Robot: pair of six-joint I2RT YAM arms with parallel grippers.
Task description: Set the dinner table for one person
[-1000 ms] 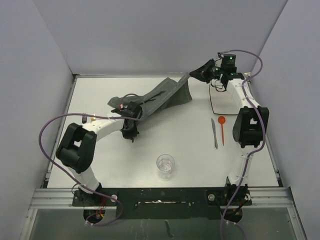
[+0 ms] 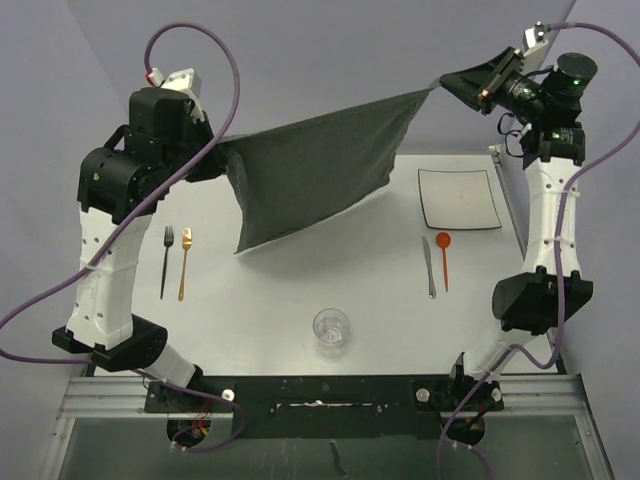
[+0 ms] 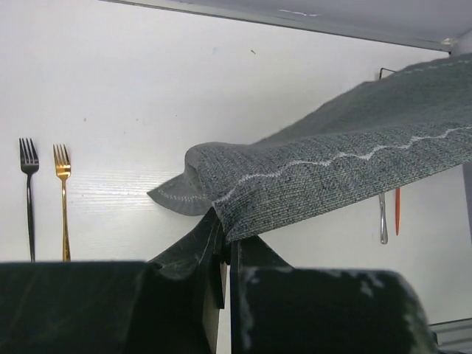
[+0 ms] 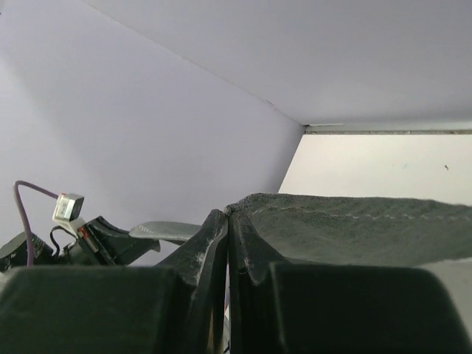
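A dark grey cloth (image 2: 320, 165) hangs stretched in the air between my two grippers, over the far part of the white table. My left gripper is shut on one corner, and the cloth (image 3: 346, 158) fans away to the right with its stitched edge showing. At the far right, the other corner is pinched by my shut right gripper (image 2: 438, 84); the right wrist view shows the cloth (image 4: 354, 221) running off from its fingertips. A black fork (image 2: 166, 250) and a gold fork (image 2: 185, 262) lie on the left, a knife (image 2: 428, 266) and an orange spoon (image 2: 443, 260) on the right.
A clear glass (image 2: 331, 328) stands near the table's front edge. At the back right lies a pale square board or mat (image 2: 458, 200) with a dark rim. Bare white table (image 2: 330, 265) lies between the forks and the knife.
Both grippers have moved up and apart, the left one toward the back left and the right one toward the back right. The bunched cloth is now spread between them.
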